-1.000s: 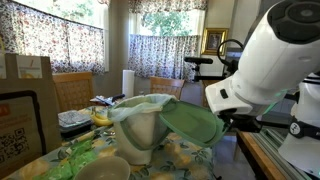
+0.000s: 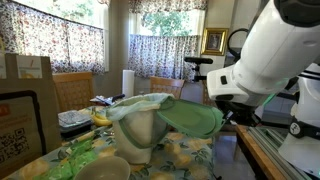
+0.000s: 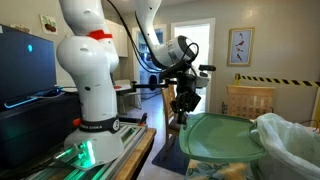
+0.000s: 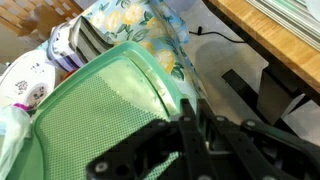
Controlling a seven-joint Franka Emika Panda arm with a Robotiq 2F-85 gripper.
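Note:
A flat green lid (image 2: 192,117) is tilted beside the white bin (image 2: 140,130), which has a pale bag over its rim. My gripper is shut on the lid's edge; its fingertips are dark and partly hidden. From the second exterior view, the lid (image 3: 220,138) reaches from the gripper (image 3: 186,112) toward the bagged bin (image 3: 290,148) on the right. The lid (image 4: 100,115) fills much of the wrist view, with a bit of the white bag (image 4: 14,130) at its left. Whether lid and bin touch, I cannot tell.
A bowl (image 2: 104,169), a green packet (image 2: 82,153) and a cardboard box (image 2: 25,120) stand on the patterned tablecloth (image 4: 165,40). A wooden edge (image 4: 275,42) runs along the arm's side, with a gap to the floor between it and the table.
The arm has shifted slightly to the right in the first exterior view. The lid's tilt and position differ only a little, and the bin stays where it was.

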